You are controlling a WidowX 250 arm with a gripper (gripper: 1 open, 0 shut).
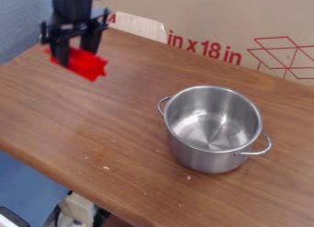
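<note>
My black gripper (76,39) is at the upper left, blurred, shut on a red block (81,63) that hangs above the wooden table. A large steel pot (211,130) with two side handles stands at the right of the table, well apart from the block.
The wooden table (98,130) is clear between the block and the pot and along the front. A blue surface lies beyond its left edge, and a cardboard panel with red printing stands along the back.
</note>
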